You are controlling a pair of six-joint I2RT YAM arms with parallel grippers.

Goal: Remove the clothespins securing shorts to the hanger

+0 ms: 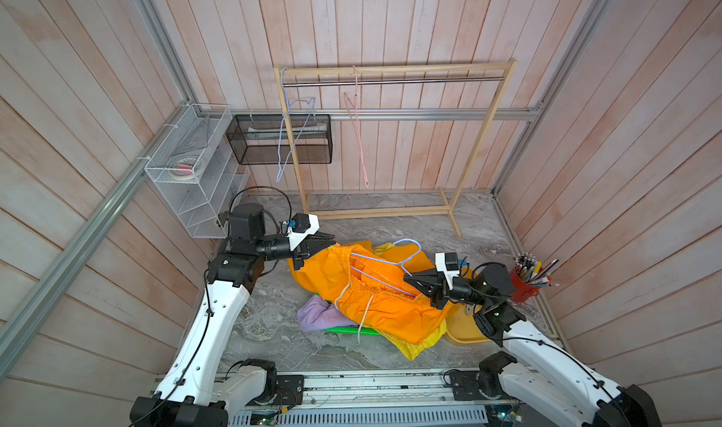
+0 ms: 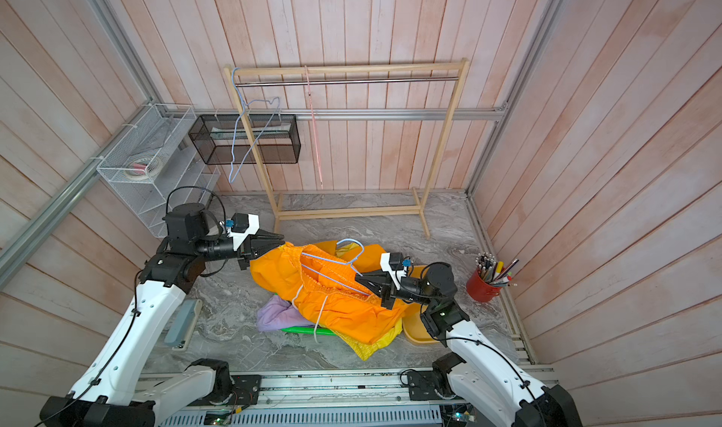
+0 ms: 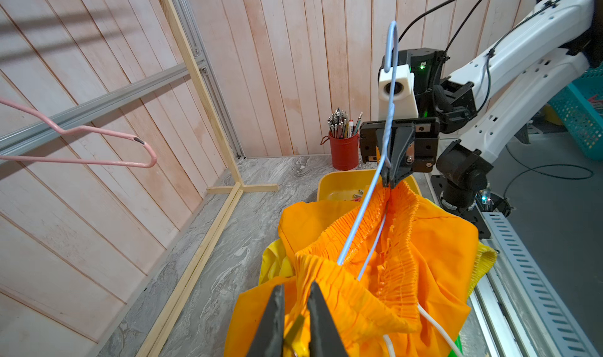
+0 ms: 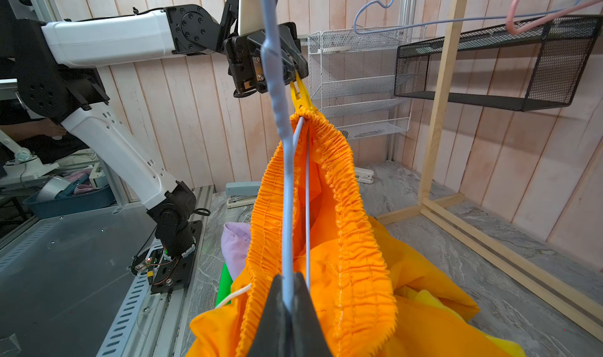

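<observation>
Orange shorts (image 1: 391,306) lie bunched in the middle of the table, with a light-blue hanger (image 3: 372,187) running through their ribbed waistband. At the waistband's left end, a yellow clothespin (image 4: 302,95) grips the cloth. My left gripper is shut on this pin; the pin's yellow body (image 3: 295,337) shows low between the dark fingers. On the other side, my right gripper is shut on the hanger, whose thin bar passes between its fingertips. The waistband's right end is largely hidden by that gripper, and I cannot tell whether a pin sits there.
Under the shorts are yellow cloth (image 1: 410,348), lilac cloth (image 1: 323,314) and something green. A yellow tray (image 1: 466,327) and a red pen cup (image 1: 524,285) stand at the right. Behind rises the wooden rack (image 1: 391,212) with other hangers. Bare tabletop shows front left.
</observation>
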